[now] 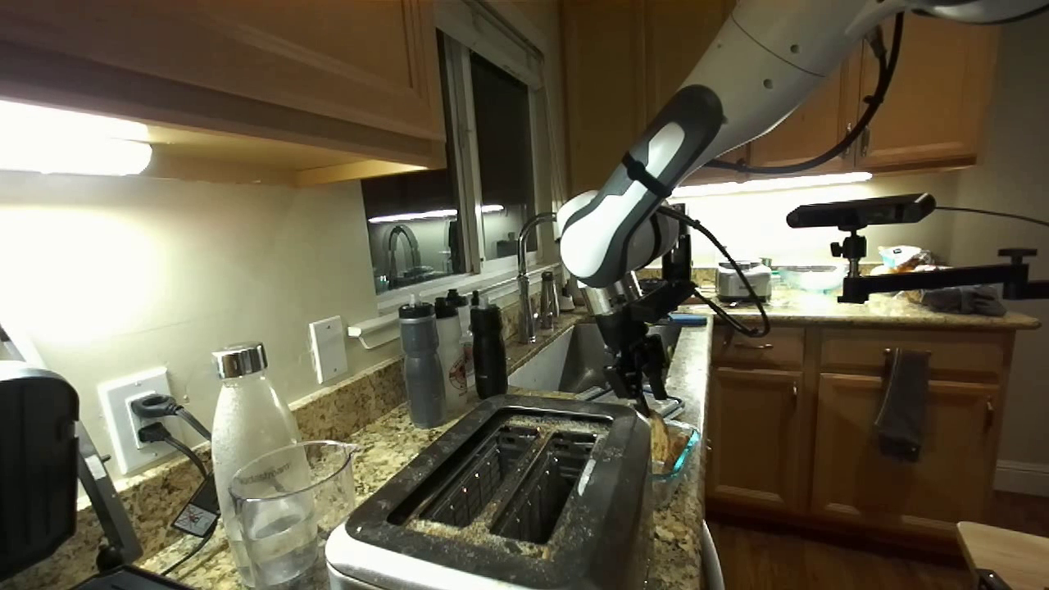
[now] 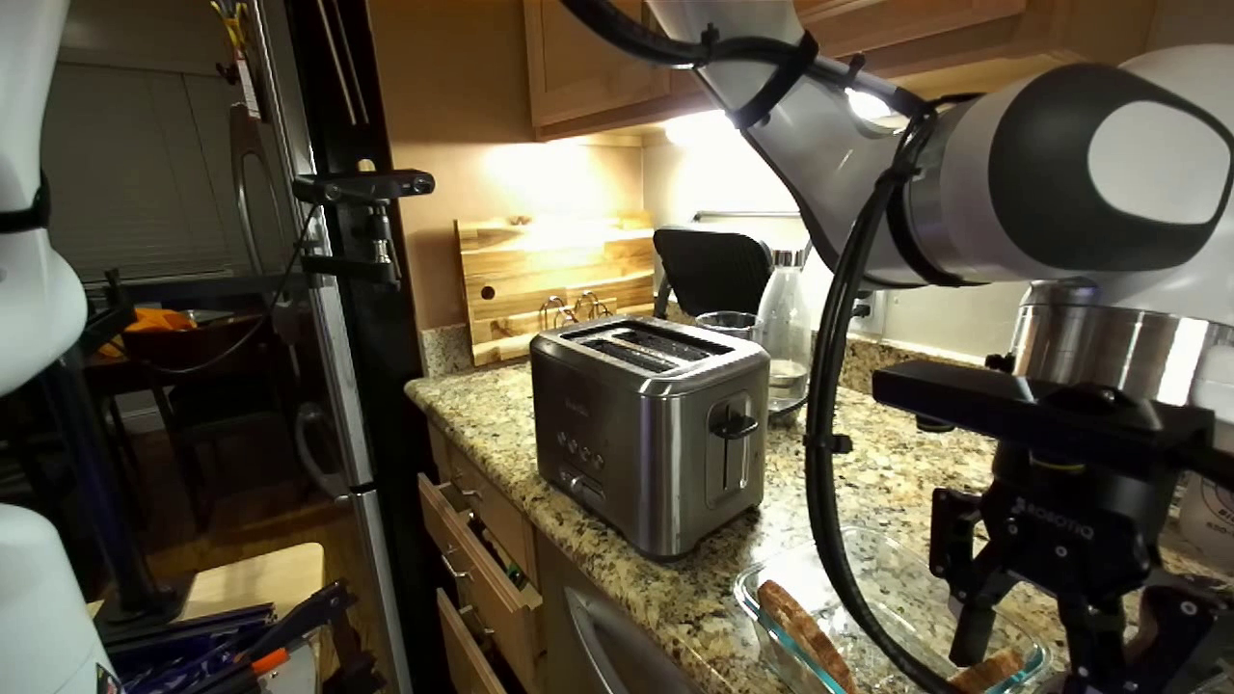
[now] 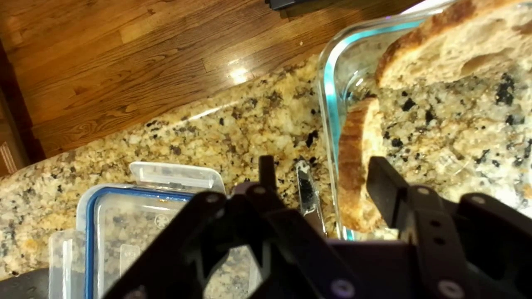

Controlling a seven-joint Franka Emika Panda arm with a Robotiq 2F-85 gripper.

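A glass container (image 3: 330, 99) with a teal rim holds two bread slices. The smaller bread slice (image 3: 353, 164) leans upright along its near wall; a larger bread slice (image 3: 449, 45) lies at its far side. My gripper is part open over that wall. One of its fingers (image 3: 267, 172) is outside the container, while the other sits just inside, close beside the smaller slice. The slice and the wall appear between them, not visibly clamped. In exterior view 2 the silver toaster (image 2: 602, 428) stands beside the container; in exterior view 1 its two slots look empty.
A clear plastic lid with a blue seal lies beside the container, as does a metal utensil (image 3: 308, 192). Bottles (image 1: 423, 364) and a glass jug (image 1: 295, 492) line the wall side. The counter edge drops to the wooden floor (image 3: 124, 64).
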